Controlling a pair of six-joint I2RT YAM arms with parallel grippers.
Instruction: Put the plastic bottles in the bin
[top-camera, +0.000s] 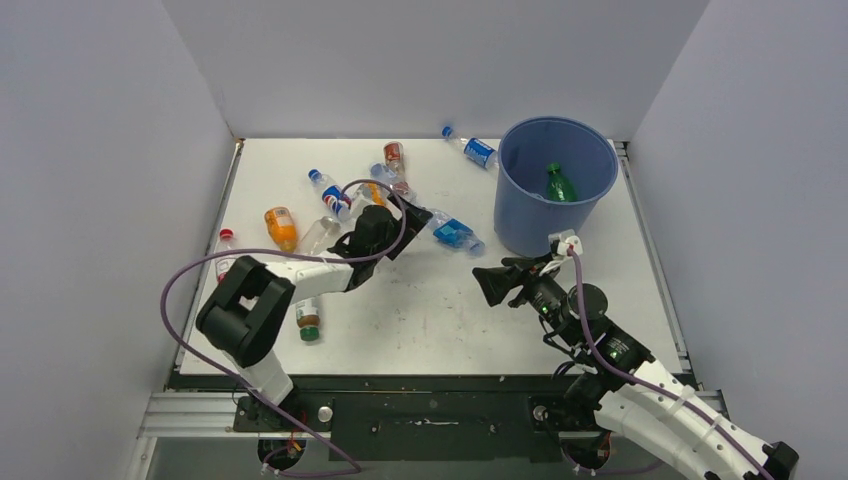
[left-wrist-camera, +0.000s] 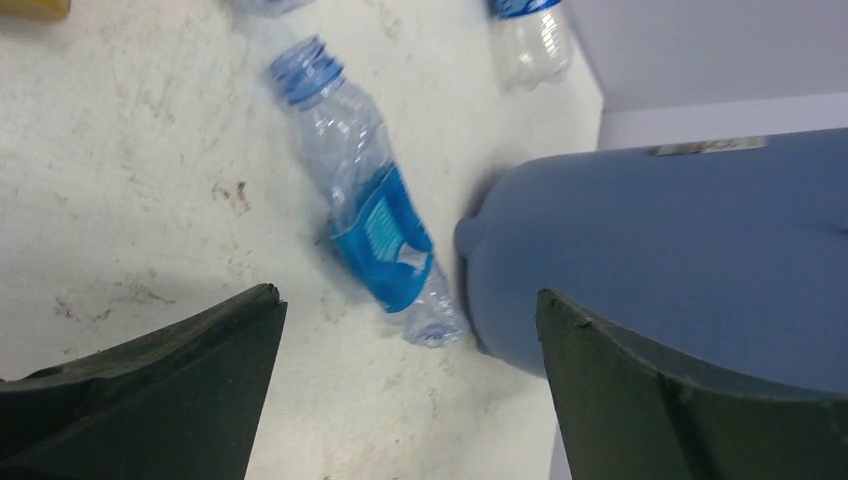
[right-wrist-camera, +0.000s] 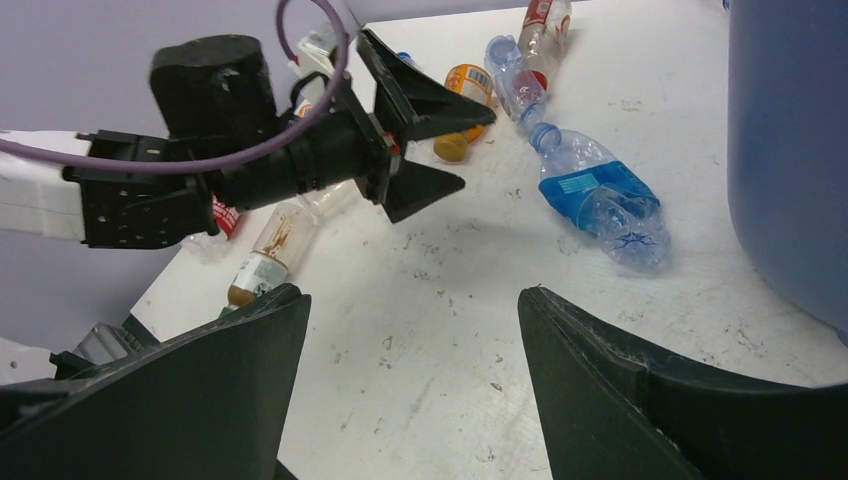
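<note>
A crumpled clear bottle with blue label (top-camera: 452, 230) lies left of the blue bin (top-camera: 545, 225); the left wrist view shows it (left-wrist-camera: 385, 240) below my left gripper (top-camera: 415, 225), which is open and empty. My right gripper hangs low right of centre, its fingers apart with nothing between. A green bottle (top-camera: 560, 185) is inside the bin. Several other bottles lie on the left and back of the table, among them a Pepsi bottle (top-camera: 330, 195), an orange bottle (top-camera: 281, 229) and a green-capped bottle (top-camera: 308, 320); a water bottle (top-camera: 475, 150) lies behind, left of the bin.
A white table (top-camera: 420, 330) has free room across its front middle. The bin fills the back right. Grey walls surround the back and sides. A purple cable loops over each arm.
</note>
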